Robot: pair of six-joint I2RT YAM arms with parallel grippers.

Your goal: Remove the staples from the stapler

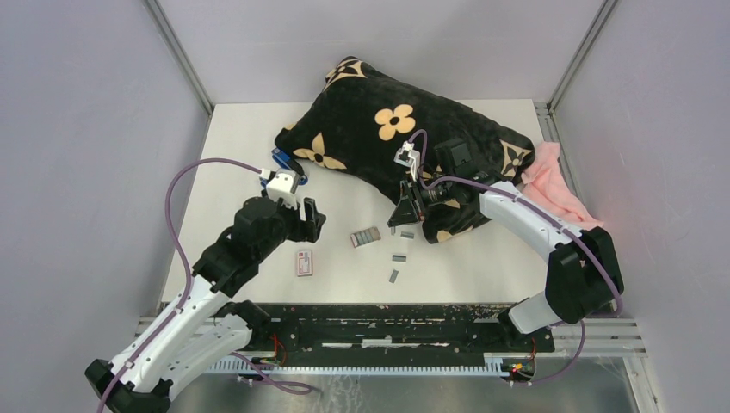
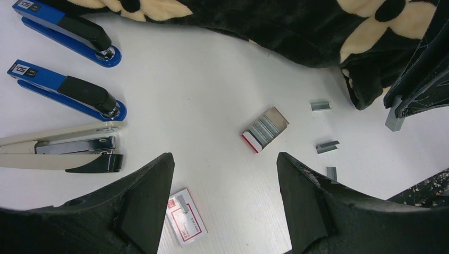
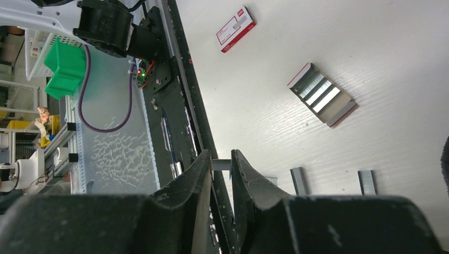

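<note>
My right gripper is shut on a small silver staple strip, also seen as a staple strip at the right of the left wrist view. My left gripper stands open above the table, nothing between its fingers. Left of it lie two blue staplers and a cream stapler with its top opened. An open box of staples sits mid-table, with several loose staple strips to its right. A red-and-white closed box lies nearer the front.
A black flowered blanket covers the back of the table, with a pink cloth at the right. The white table is otherwise bare around the boxes. The black front edge borders it.
</note>
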